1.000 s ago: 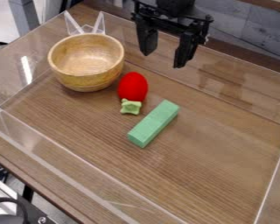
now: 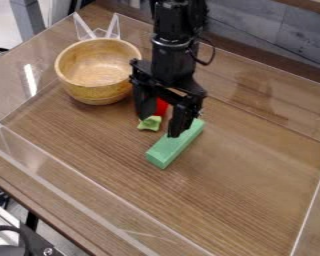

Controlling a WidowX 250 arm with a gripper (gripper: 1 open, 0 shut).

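Observation:
My gripper (image 2: 167, 102), a black arm reaching down from the top middle, hangs open low over the middle of the table. A long mint-green block (image 2: 174, 144) lies diagonally just below it. A small pale green piece (image 2: 151, 123) lies left of the block, and a red object (image 2: 160, 108) behind it is mostly hidden by the gripper. Whether the fingers touch anything cannot be told.
A tan wooden bowl (image 2: 96, 70) stands at the upper left of the wooden table. The right side and front of the table are clear. A dark edge runs along the top right.
The gripper has come down and forward from the back of the table to over the red object and green block, now covering much of the red object.

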